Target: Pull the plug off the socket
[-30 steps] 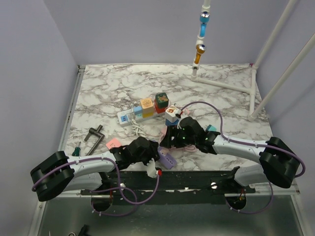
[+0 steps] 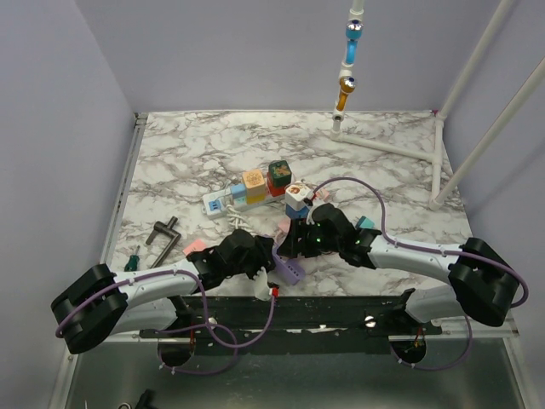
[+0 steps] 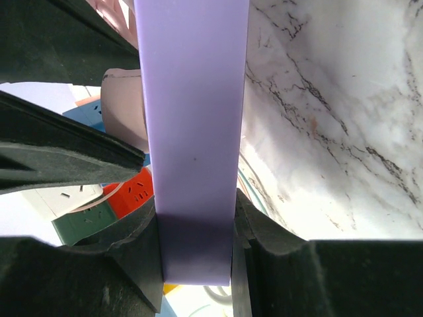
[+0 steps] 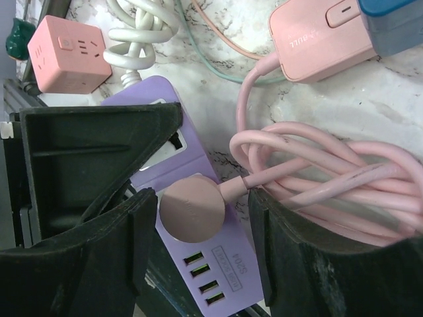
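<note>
A lavender power strip fills the middle of the left wrist view, with my left gripper shut on it. A round pink plug [image 4: 192, 208] with a pink cord sits on the strip. My right gripper is part open, its fingers either side of the plug; whether they touch it I cannot tell. In the top view both grippers meet over the strip [image 2: 288, 269] at the table's front middle.
Around them lie coiled pink cable [image 4: 344, 178], a pink block [image 4: 66, 53], a white strip with cubes [image 2: 215, 204], tools [image 2: 162, 239] at left and a white pipe frame at back right.
My left arm and the lavender strip have shifted very slightly over the last second in the top view. The right arm looks almost unchanged.
</note>
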